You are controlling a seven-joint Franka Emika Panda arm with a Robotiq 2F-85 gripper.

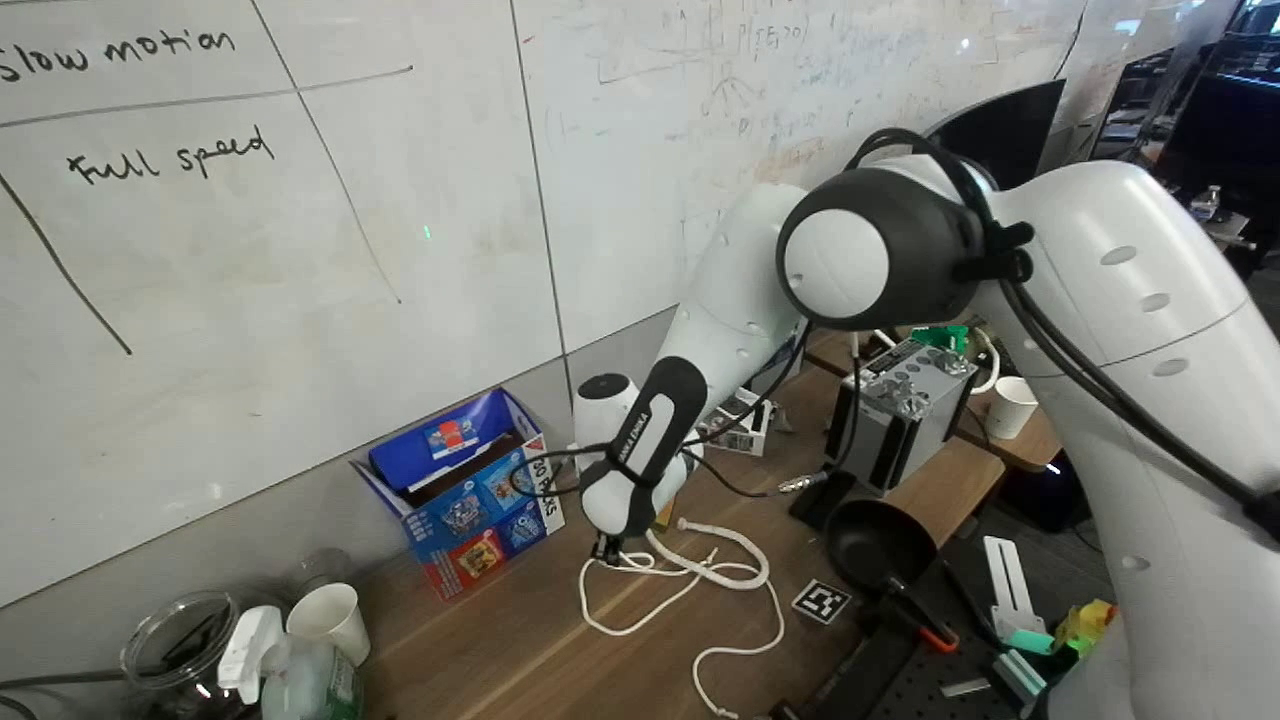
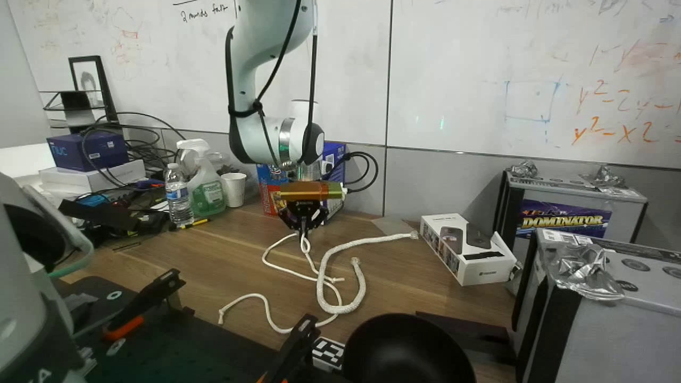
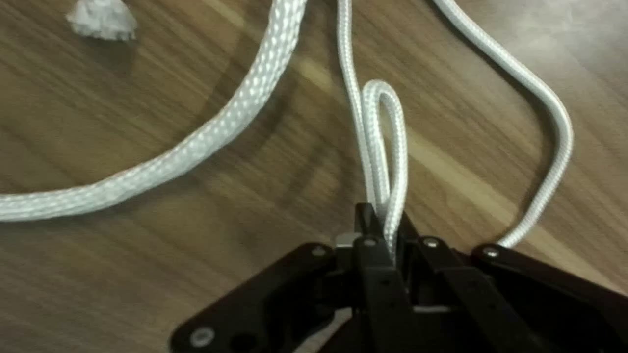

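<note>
In the wrist view a thin white rope [image 3: 400, 154] runs up between the black fingers of my gripper, which is shut on it. A small loop of that rope sticks out past the fingertips. Seen from exterior view 2, my gripper [image 2: 304, 230] hangs over the table and the pinched rope [image 2: 305, 245] drops from it to the wood. The rest of the thin rope [image 1: 750, 649] winds across the table. A thicker white rope [image 2: 332, 306] lies curved to the right of the gripper, partly over the thin one.
Behind the gripper, near the wall, stands a blue snack box [image 1: 480, 510]. A black pan [image 1: 882, 546] and a printed marker [image 1: 821, 601] are at the front. A white box [image 2: 469, 249] sits at right, with a spray bottle [image 2: 205, 185] and paper cup [image 2: 234, 189] at left.
</note>
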